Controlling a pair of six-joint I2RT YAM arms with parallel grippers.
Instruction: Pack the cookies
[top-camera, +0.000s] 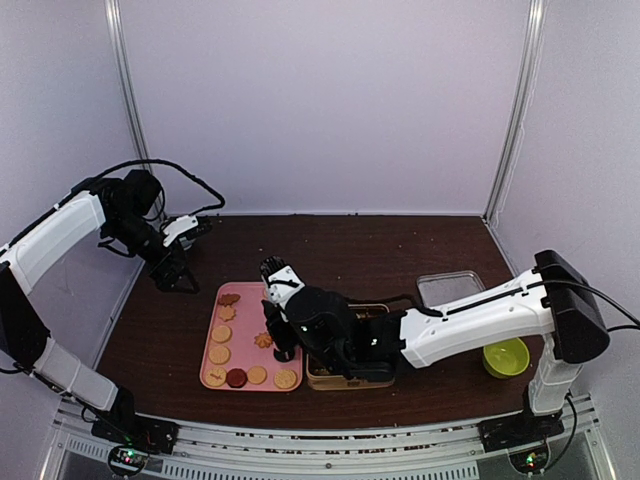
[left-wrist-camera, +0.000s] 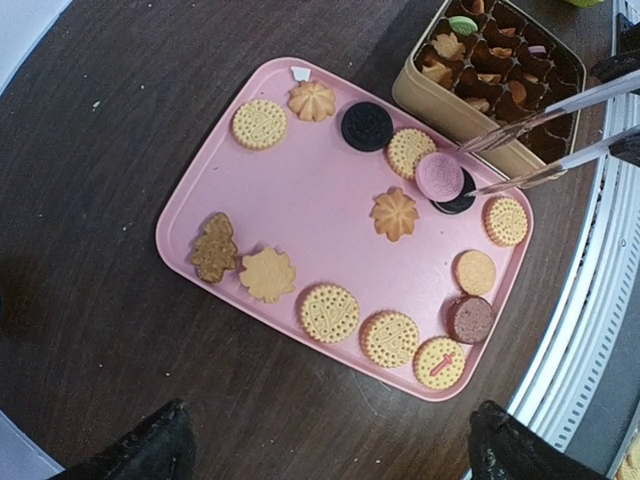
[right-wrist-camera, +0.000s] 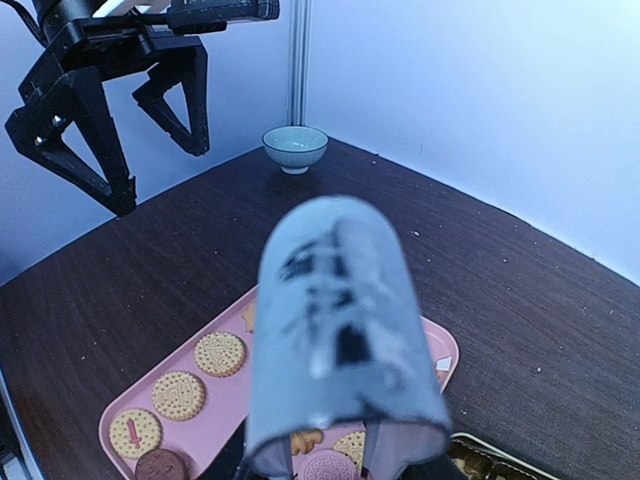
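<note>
A pink tray (left-wrist-camera: 230, 180) holds assorted cookies: round biscuits (left-wrist-camera: 328, 312), a tree cookie (left-wrist-camera: 214, 247), flower cookies (left-wrist-camera: 394, 213), dark cookies (left-wrist-camera: 366, 126) and a pink one (left-wrist-camera: 438, 176). Beside it stands a divided container (left-wrist-camera: 430, 90), partly filled. My right gripper holds tongs over the pink cookie and the black one under or beside it at the tray's right side, the tongs' clear tips apart; whether they touch it is unclear. My left gripper (top-camera: 175, 275) hangs open and empty left of the tray, high above the table.
A silver tray (top-camera: 450, 287) lies at back right, a green bowl (top-camera: 506, 356) at front right, a pale bowl (right-wrist-camera: 294, 148) at back left. The rear table is otherwise clear.
</note>
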